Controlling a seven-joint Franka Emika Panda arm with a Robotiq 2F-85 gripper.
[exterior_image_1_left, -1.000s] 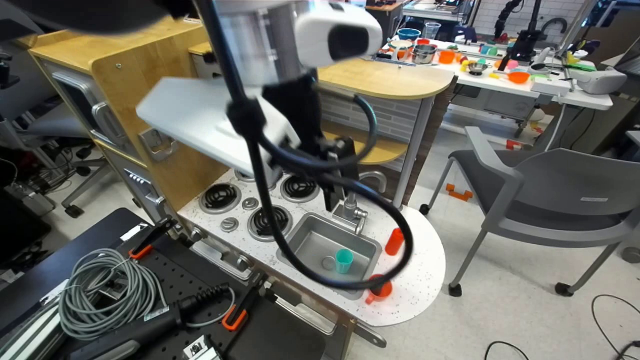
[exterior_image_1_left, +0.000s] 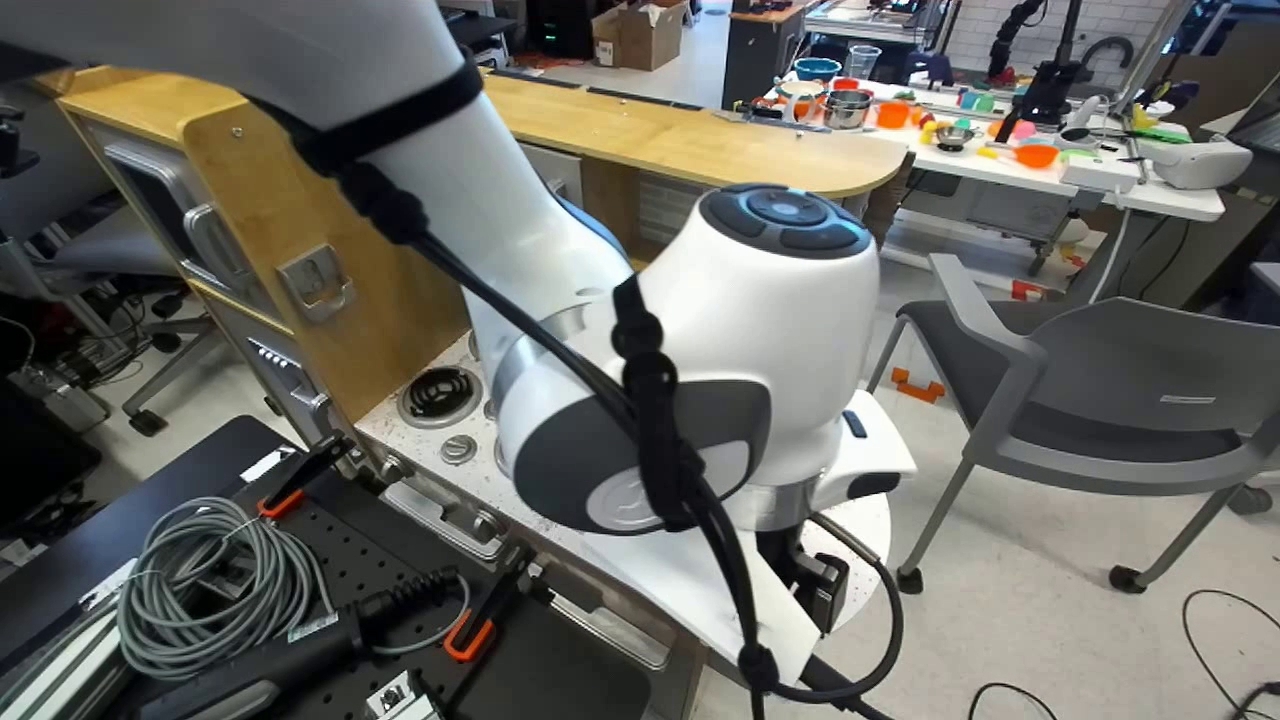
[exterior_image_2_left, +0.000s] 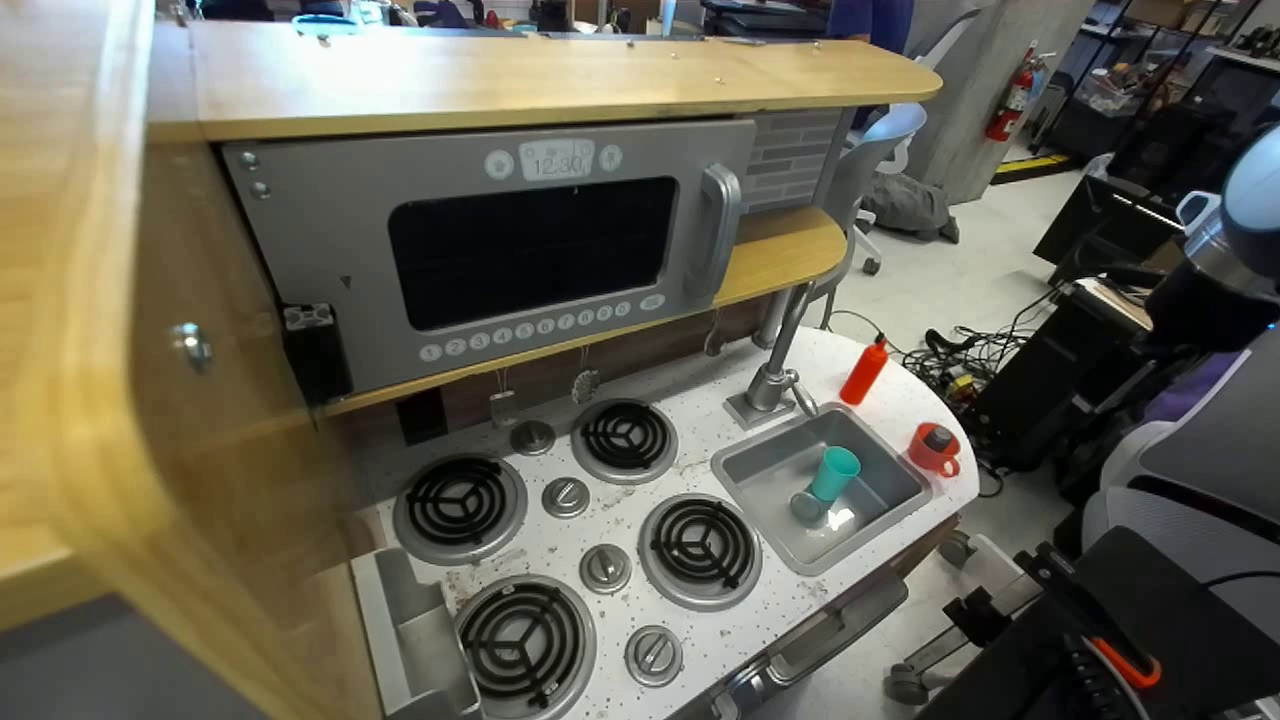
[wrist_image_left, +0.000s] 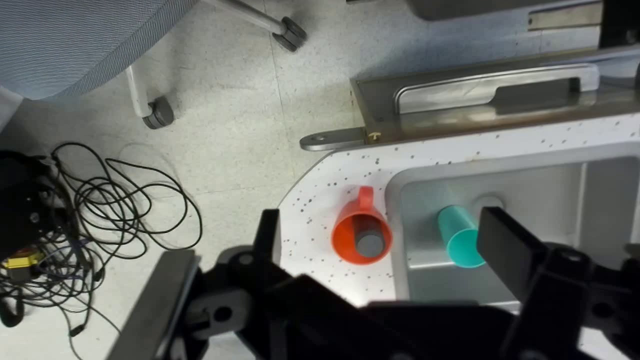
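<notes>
An orange-red cup (wrist_image_left: 361, 235) stands on the speckled counter beside the sink, handle toward the counter's front edge, with a dark grey cylindrical object (wrist_image_left: 369, 243) inside it. My gripper is open above the counter, fingers wide apart on either side of the cup in the wrist view, not visibly touching it. A teal cup (wrist_image_left: 462, 237) lies tilted in the grey sink (wrist_image_left: 528, 171). In exterior view 2, a red bottle (exterior_image_2_left: 864, 371) is upright behind the orange-red cup (exterior_image_2_left: 935, 449). The arm hides both cups in exterior view 1.
A faucet (exterior_image_2_left: 769, 382) rises behind the sink. Stove burners (exterior_image_2_left: 699, 550) and knobs lie left of it, with a microwave (exterior_image_2_left: 528, 240) and wooden shelf above. The counter's rounded end drops to open floor; a grey chair (exterior_image_1_left: 1104, 372) stands beyond.
The arm has swung down and to the right in exterior view 1, from above the stove and sink to the counter's rounded end. It now covers the sink, cups and bottle there.
</notes>
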